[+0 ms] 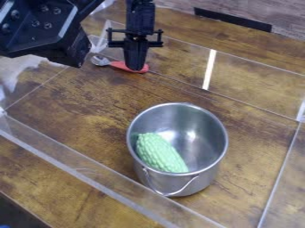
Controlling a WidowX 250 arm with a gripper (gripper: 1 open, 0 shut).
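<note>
My gripper (136, 64) points down at the back of the workspace, its fingers shut at a small red-handled utensil (123, 67) with a silver end that lies on the wooden surface. Whether any of the utensil is between the fingertips is too small to tell. A steel pot (208, 125) with a wire handle stands at the front right, holding a green corn cob (160, 153) that leans inside it.
Clear low walls (66, 158) border the wooden work area (84, 116). A white strip (210, 69) lies at the back right. The middle left and right side are free. The dark arm fills the upper left.
</note>
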